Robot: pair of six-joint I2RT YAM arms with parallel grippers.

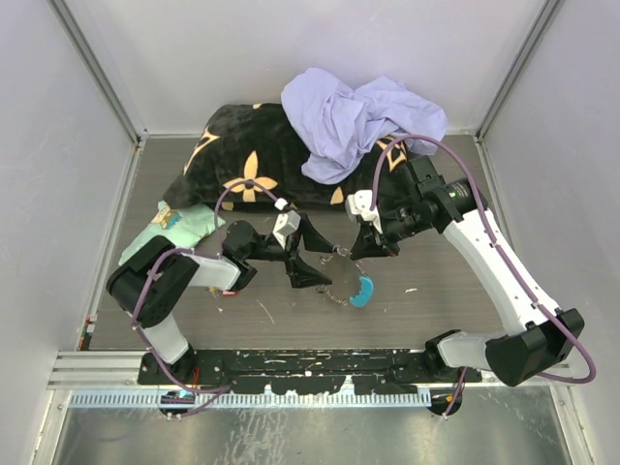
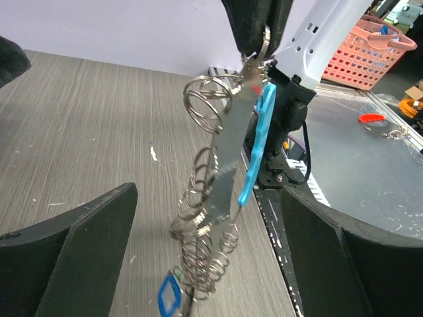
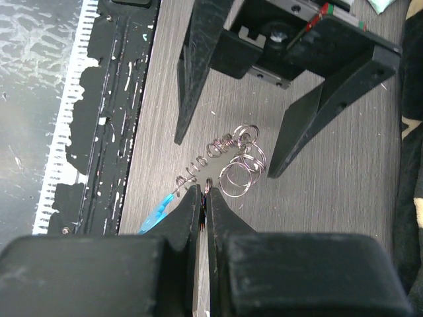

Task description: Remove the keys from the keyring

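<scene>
A loop of coiled metal rings [image 1: 337,298] with a blue piece [image 1: 363,291] hangs from my right gripper [image 1: 364,249]. In the right wrist view, that gripper is shut on a thin wire of the loop, and larger rings [image 3: 246,162] dangle just beyond its fingertips. My left gripper is open with its two fingers wide apart; the coils [image 2: 195,188] appear in the gap between them, not gripped. A long blue piece [image 2: 263,135] and a blue-rimmed piece [image 2: 170,294] hang on the loop. Blur makes individual keys hard to tell.
A dark flowered cloth [image 1: 242,145] and a lilac cloth [image 1: 354,121] lie at the back. A green cloth [image 1: 179,232] is at the left. Apart from small scraps, the table front [image 1: 281,329] is clear.
</scene>
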